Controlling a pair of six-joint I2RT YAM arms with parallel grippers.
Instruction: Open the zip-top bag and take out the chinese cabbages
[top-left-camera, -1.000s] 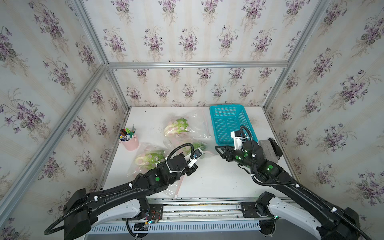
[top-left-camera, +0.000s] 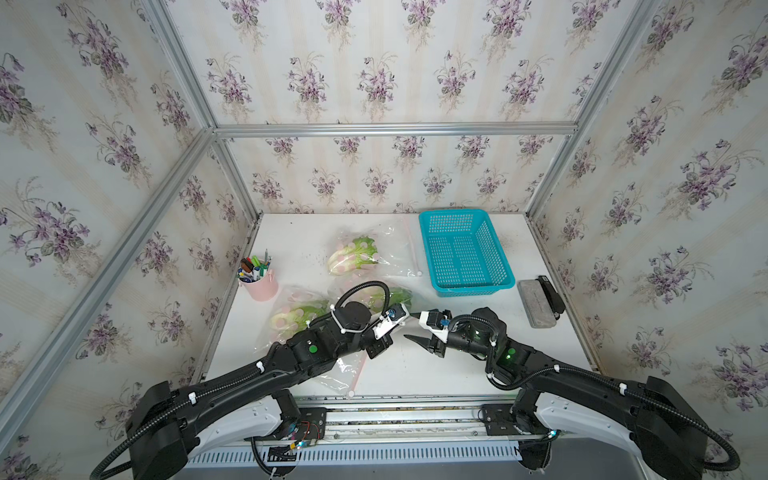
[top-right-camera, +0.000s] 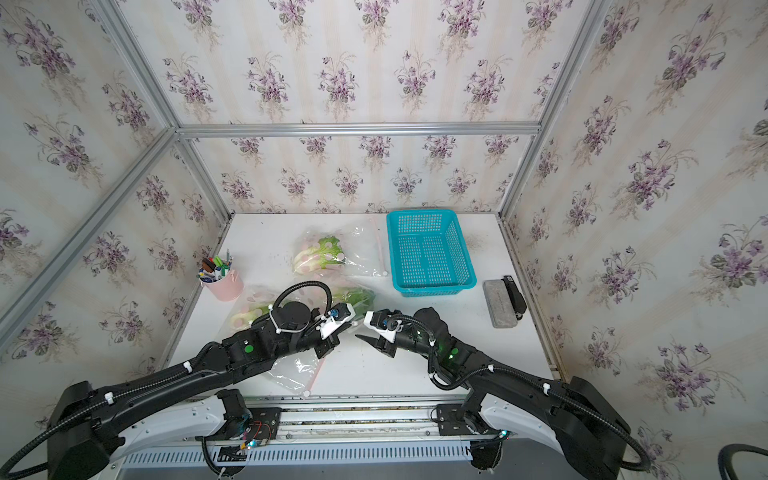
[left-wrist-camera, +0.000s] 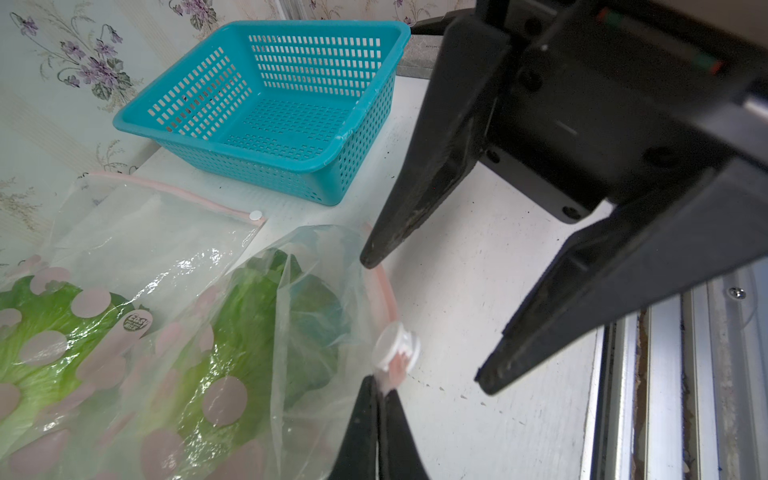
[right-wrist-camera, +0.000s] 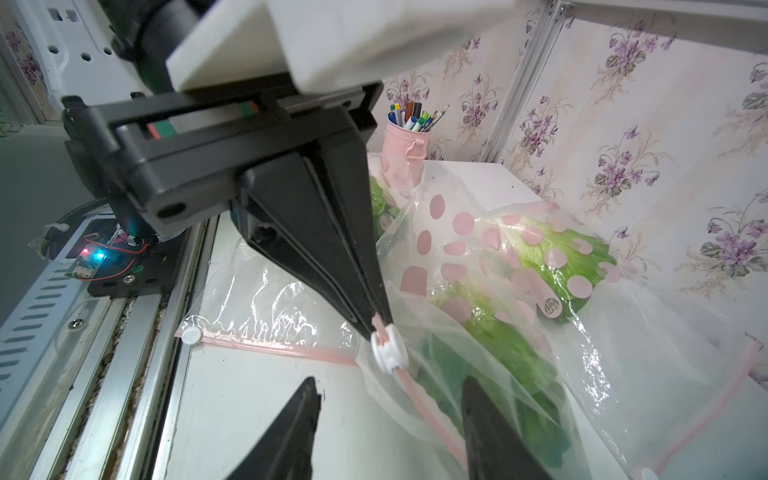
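Observation:
A clear zip bag with pink dots (left-wrist-camera: 312, 352) holds a cabbage (left-wrist-camera: 248, 320) and is lifted at one corner. My left gripper is shut on that corner, just below the white zip slider (left-wrist-camera: 397, 345). The slider (right-wrist-camera: 389, 349) and the pink zip strip (right-wrist-camera: 428, 408) also show in the right wrist view. My right gripper stands part open, its fingers apart with nothing gripped, facing the slider from the right. Two more bags lie on the table: one with a cabbage (top-left-camera: 352, 254) at the back, one with a cabbage (top-left-camera: 297, 318) at the left.
An empty blue basket (top-left-camera: 466, 252) stands at the back right. A pink pen cup (top-left-camera: 260, 284) is at the left edge, and a grey eraser-like block (top-left-camera: 536, 304) at the right. The white table (top-left-camera: 472, 368) is bare at front right.
My right gripper has come from beside the basket, left and toward the front, close to the left gripper. The left arm has barely moved; the bags on the table look unchanged.

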